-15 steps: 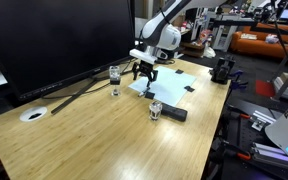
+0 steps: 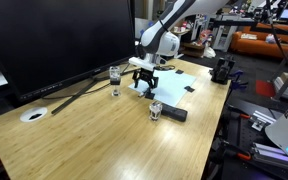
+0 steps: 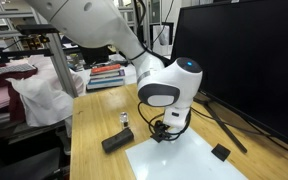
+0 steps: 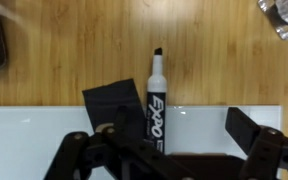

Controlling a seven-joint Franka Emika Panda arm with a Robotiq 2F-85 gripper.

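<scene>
In the wrist view a white Expo marker (image 4: 156, 105) with a black tip end lies partly on the white board (image 4: 44, 118), its tip end reaching over the wooden table. A black square patch (image 4: 109, 98) is just left of the marker. My gripper is open, one finger to each side of the marker and nothing held; the marker's lower end runs out of sight by the gripper. From outside, the gripper (image 3: 166, 132) hangs low over the board (image 3: 179, 160), and the marker is hard to make out there.
A dark block (image 2: 172, 113) and a glass (image 2: 156, 109) stand near the board's front edge. Another glass (image 2: 115, 80) is by the large black screen (image 2: 74, 45). A second black square (image 3: 220, 152) lies on the board. The table's near left is mostly clear.
Over the last second my gripper has come down slightly toward the board. The objects on the table stay where they were.
</scene>
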